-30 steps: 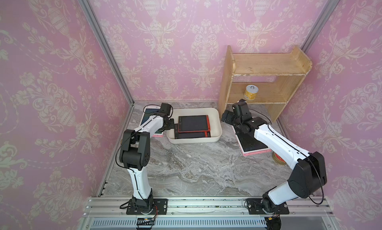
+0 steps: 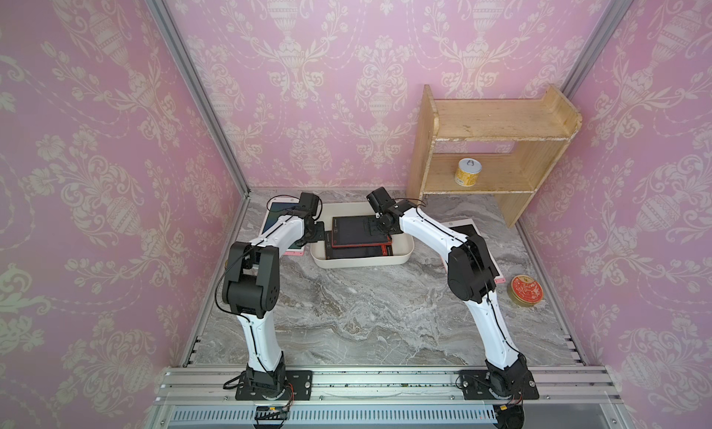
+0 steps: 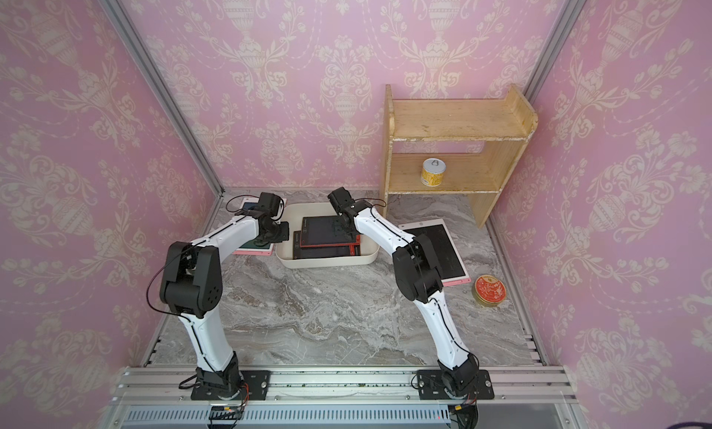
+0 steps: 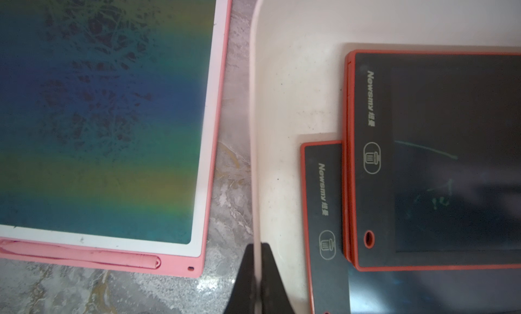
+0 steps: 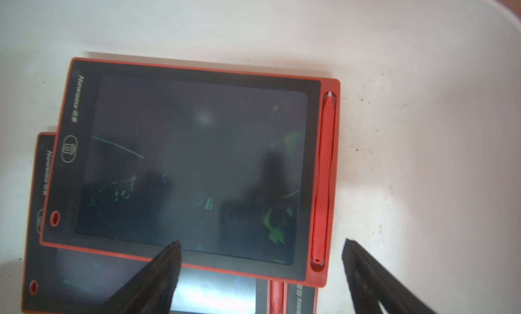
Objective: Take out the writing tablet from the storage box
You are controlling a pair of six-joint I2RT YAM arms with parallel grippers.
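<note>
The cream storage box (image 2: 359, 263) holds two black writing tablets with red edges, stacked and offset. The upper tablet (image 5: 195, 167) has a red stylus (image 5: 324, 178) along its right side. From under its front edge shows the lower tablet (image 5: 146, 273). My left gripper is shut with the box's left rim (image 4: 253, 124) between its fingers. My right gripper hangs open over the right part of the upper tablet, apparently with nothing between its fingers; in the top left view its arm hides part of the tablet and box.
A pink-framed tablet (image 4: 103, 113) lies just left of the box, and another pink-edged tablet (image 3: 437, 251) lies to the right. A wooden shelf (image 2: 504, 106) with a yellow can (image 2: 468, 173) stands back right. A red-lidded tin (image 2: 525, 289) sits at right. The front table is clear.
My right arm has swung left from beside the shelf, over the right-hand pink tablet, to above the stacked tablets in the box. The left arm, box and tablets have stayed put.
</note>
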